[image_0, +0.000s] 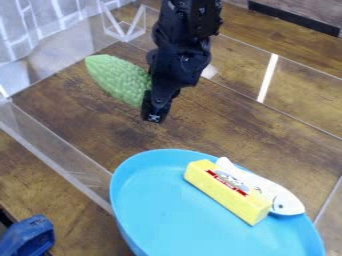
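Note:
My gripper (152, 98) hangs above the dark wooden surface in the upper middle of the camera view, with a green textured object (116, 76) held at its fingers and tilted up toward the left. The far fingertips are partly hidden by the object, and the black arm reaches down from the top.
A blue round tray (160, 215) fills the lower middle, holding a yellow box (225, 189) and a white utensil (274, 194). A blue item (24, 240) lies at the lower left. Clear plastic edges run along the left. The wood right of my gripper is clear.

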